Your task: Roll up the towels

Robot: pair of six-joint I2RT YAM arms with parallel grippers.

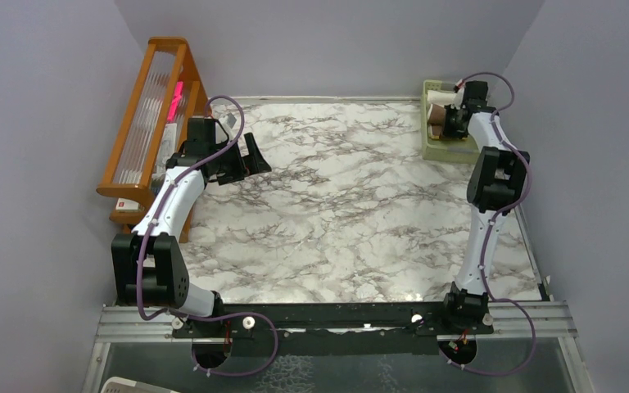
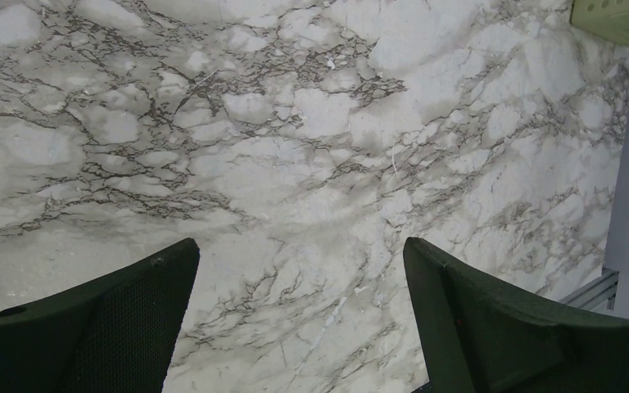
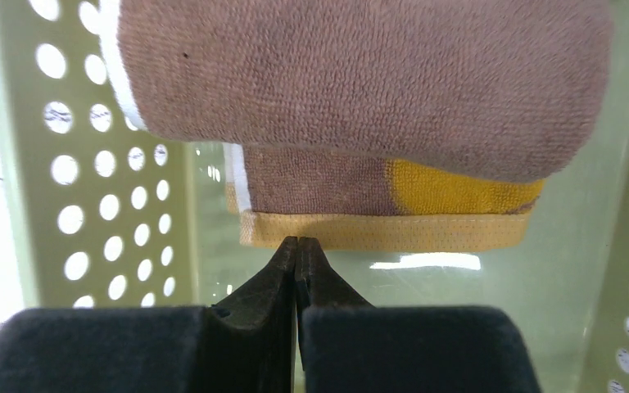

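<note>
In the right wrist view, a rolled or folded brown towel [image 3: 360, 74] lies across the basket. Beneath it shows a flat towel [image 3: 319, 182], brown and yellow with a tan hem. My right gripper is shut, its tips at the near edge of that hem, with nothing visible between them. Whether they touch the cloth, I cannot tell. From above, a white towel [image 1: 441, 97] lies at the back of the green basket [image 1: 449, 155]. My left gripper stands open above bare marble, far from any towel.
Perforated walls [image 3: 123, 237] of the basket rise on both sides of my right gripper. At the left, a wooden rack [image 1: 143, 115] with clear panels stands close to my left arm. The whole middle of the marble table [image 1: 336, 196] is free.
</note>
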